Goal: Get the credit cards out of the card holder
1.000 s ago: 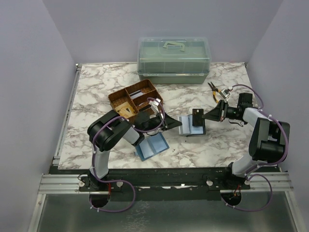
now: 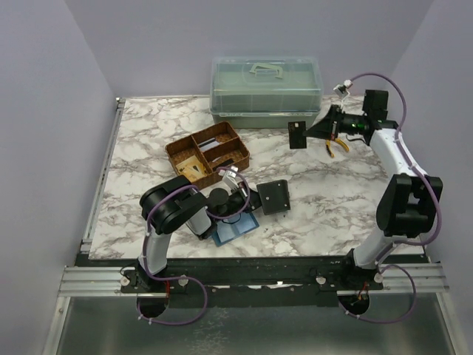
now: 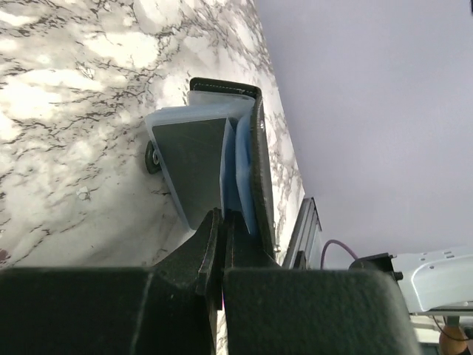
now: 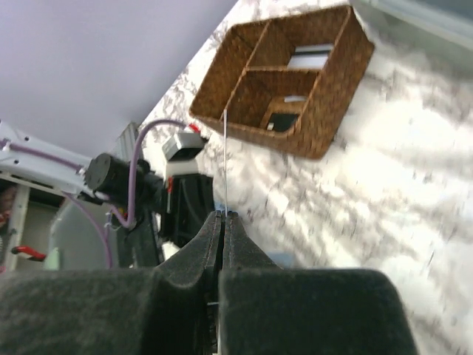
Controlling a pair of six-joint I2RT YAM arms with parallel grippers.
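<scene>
My left gripper is shut on the black card holder (image 2: 275,195), which hangs tilted beside it in the top view; the left wrist view shows its clear blue sleeves (image 3: 244,170) and dark edge. My right gripper (image 2: 329,127) is shut on a thin dark card (image 2: 297,134), held up at the back right; in the right wrist view it appears edge-on as a thin line rising from the fingertips (image 4: 225,218).
A woven wicker organiser (image 2: 208,151) with compartments stands at centre left. A clear green lidded box (image 2: 266,89) sits at the back. Yellow-handled pliers (image 2: 338,146) lie at the right, and an open blue card holder (image 2: 235,231) lies under the left arm.
The right gripper has moved up and back with the dark card, away from the holder. The holder has shifted left and turned with my left gripper, its blue sleeves now facing away from the top camera.
</scene>
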